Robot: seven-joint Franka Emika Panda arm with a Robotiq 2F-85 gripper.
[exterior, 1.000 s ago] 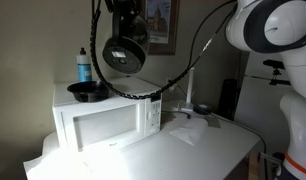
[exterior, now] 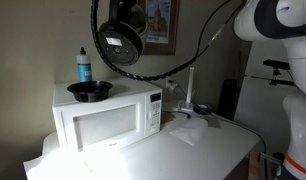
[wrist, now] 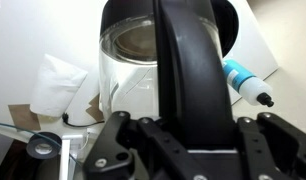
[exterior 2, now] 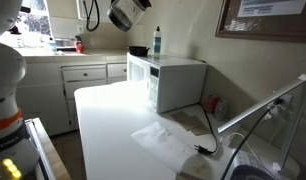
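A glass carafe [wrist: 133,75] with a black handle [wrist: 191,70] hangs in the air above the microwave's height. In the wrist view the handle runs in front of the fingers of my gripper, which is holding the carafe up; the handle hides most of the contact. The first exterior view shows the carafe's round dark base [exterior: 119,46] tilted towards the camera. From the second exterior view, the carafe [exterior 2: 127,12] is tilted at the top edge. Below stands a white microwave [exterior: 108,120], with a black pan [exterior: 90,91] on top.
A blue bottle [exterior: 84,66] stands behind the pan. On the white table lie a pale sheet [exterior 2: 161,140], a brown piece [exterior 2: 189,122] and a black cable [exterior 2: 205,149]. Much of the table's front [exterior 2: 103,130] is clear. A picture frame [exterior: 160,25] hangs on the wall.
The carafe has risen a little and shifted slightly left in the first exterior view. The dark cable looping beneath it has risen too. Objects on the table and microwave have stayed put.
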